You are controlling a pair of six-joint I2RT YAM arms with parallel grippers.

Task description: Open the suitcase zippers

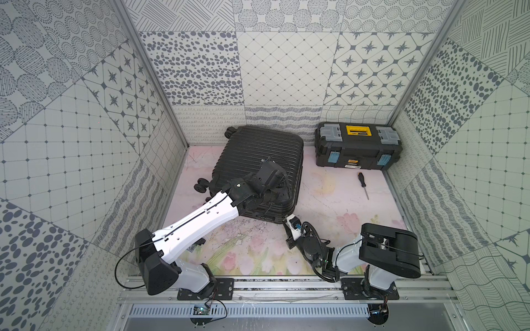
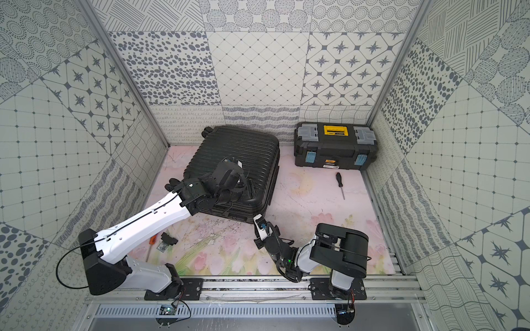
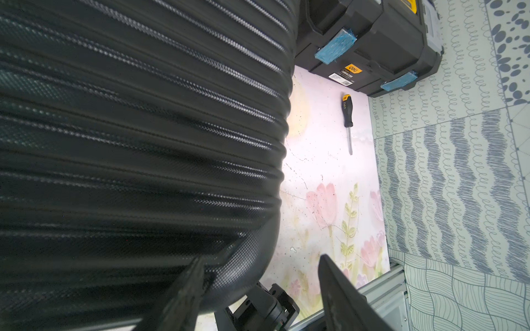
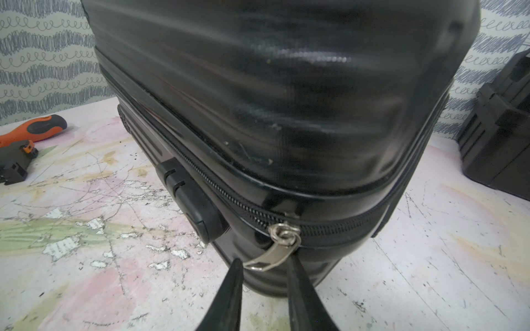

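Observation:
The black ribbed suitcase (image 1: pixel 256 146) lies at the back middle-left. My left gripper hovers over its front top, fingers parted, nothing visible between them. My right gripper is low at the front corner, fingers apart just below the silver zipper pull (image 4: pixel 276 251), whose tab hangs outward from the zipper track (image 4: pixel 215 184). The tab's end lies near the left fingertip; I cannot tell whether it touches.
A toolbox (image 1: pixel 357 146) stands at the back right, with a black screwdriver (image 1: pixel 362 179) before it. An orange-handled tool (image 2: pixel 153 239) and a small dark tool (image 2: pixel 169 238) lie left. The right table is mostly clear.

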